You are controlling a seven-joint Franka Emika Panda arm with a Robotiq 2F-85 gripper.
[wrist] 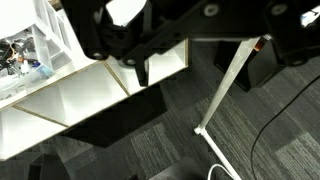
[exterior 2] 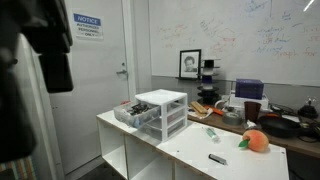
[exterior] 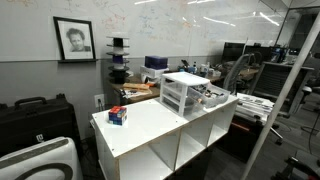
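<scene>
Across the top of the wrist view spreads my gripper's dark hardware, with one dark finger (wrist: 141, 72) pointing down over the shelf. I cannot make out a second fingertip clearly, so whether my gripper is open or shut is uncertain. Nothing held can be seen. A small red and blue box (exterior: 117, 115) sits on the white shelf top (exterior: 145, 127) in exterior view 1. Exterior view 2 shows an orange peach-like object (exterior 2: 254, 140) and a small dark item (exterior 2: 217, 159) on that top. A large dark shape, probably part of the arm, fills its left side.
A white drawer unit (exterior: 181, 92) and a clear bin of small parts (exterior 2: 127, 111) stand on the shelf. Behind it is a cluttered counter with a dark pan (exterior 2: 279, 127). A white pole (wrist: 222, 88) rises beside the shelf over carpet with cables lying on it.
</scene>
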